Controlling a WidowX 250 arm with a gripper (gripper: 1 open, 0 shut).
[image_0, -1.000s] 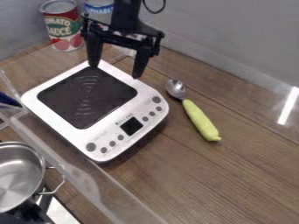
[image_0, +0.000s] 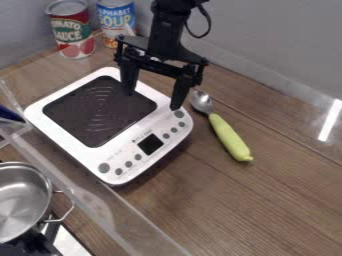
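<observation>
My black gripper (image_0: 152, 72) hangs open over the back part of a white hot plate (image_0: 134, 150), with its two fingers apart and nothing visible between them. The plate has a dark square cooking surface, a display and buttons along its front right. Right of it a metal spoon (image_0: 202, 102) with a yellow-green handle lies on the wood.
A tomato sauce can (image_0: 72, 31) and an alphabet soup can (image_0: 116, 22) stand at the back left. A steel pot (image_0: 19, 200) sits at the lower left beside a clear edge. The wooden counter (image_0: 267, 210) is free at the right.
My gripper has moved down and a little to the right, lower over the back of the hot plate. The objects on the counter have not moved.
</observation>
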